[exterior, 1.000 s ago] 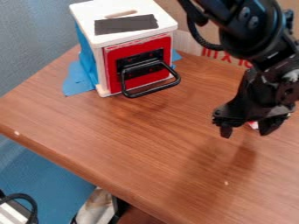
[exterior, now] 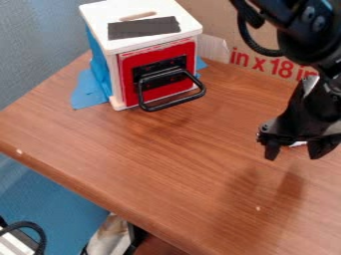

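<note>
My black gripper (exterior: 293, 144) hangs low over the right side of the wooden table (exterior: 160, 179), its fingers pointing down. Something small and white shows just behind the fingers, mostly hidden; I cannot tell whether it is between them. A white box appliance (exterior: 134, 30) with a red front (exterior: 147, 70) and a black handle (exterior: 170, 100) stands at the back left, on a blue sheet (exterior: 87, 90).
A cardboard panel (exterior: 260, 65) with red print stands along the back. The middle and front left of the table are clear. Beyond the table's left edge, dark and white items (exterior: 16, 244) lie lower down.
My gripper has moved to the right. The small red and white thing seen behind it earlier is now more hidden.
</note>
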